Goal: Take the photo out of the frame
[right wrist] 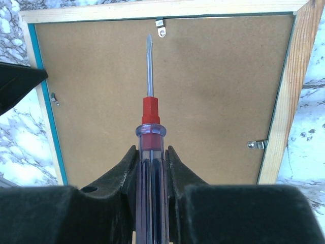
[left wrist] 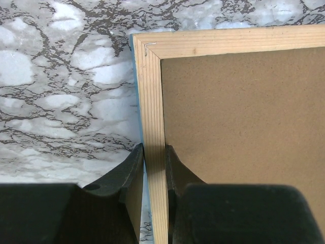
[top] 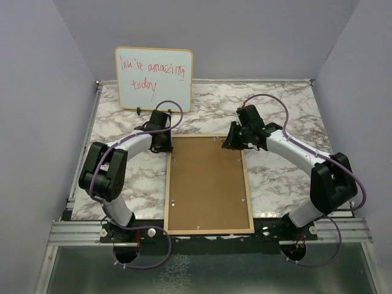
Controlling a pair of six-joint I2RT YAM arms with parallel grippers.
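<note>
The photo frame (top: 208, 230) lies back side up on the marble table, its brown backing board (top: 207, 190) facing me. On the frame's left wooden bar (left wrist: 151, 117), close to the far left corner, my left gripper is shut, one finger on each side. My right gripper is shut around the clear handle of a screwdriver (right wrist: 151, 127), whose flat tip points away over the board. Metal clips show in the right wrist view: a top clip (right wrist: 161, 28), a right clip (right wrist: 257, 145) and a left clip (right wrist: 55, 99). The photo itself is hidden.
A whiteboard (top: 153, 73) with red writing stands at the back left. Bare marble (top: 288, 177) lies to the right of the frame. The frame's near edge reaches the table's front edge.
</note>
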